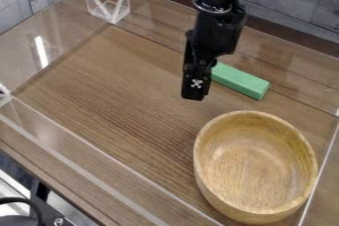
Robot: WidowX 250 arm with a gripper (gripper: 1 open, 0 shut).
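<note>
My black gripper (197, 71) points down over the middle of the wooden table, its open fingers left of a green rectangular block (240, 82). The block lies flat on the table, apart from the fingers as far as I can tell, partly behind the arm's right side.
A large tan wooden bowl (255, 202) fills the lower right. A clear plastic V-shaped stand (110, 4) stands at the back left. The left and centre of the table (106, 101) are clear. Raised clear plastic edges run along the back.
</note>
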